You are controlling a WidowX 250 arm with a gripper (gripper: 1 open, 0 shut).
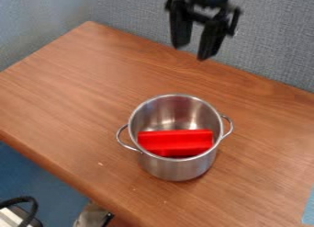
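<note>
My black gripper point(194, 39) hangs high at the top of the view, above the back edge of the table and against the grey wall, its two fingers apart with nothing between them. Below and nearer, a steel pot point(175, 167) with two side handles stands on the wooden table. A red block point(175, 142) lies inside the pot.
The wooden table point(86, 93) is bare around the pot, with wide free room to the left and behind. A grey padded wall point(73, 19) runs along the back. A cable and small hardware sit beyond the front edge at the bottom left.
</note>
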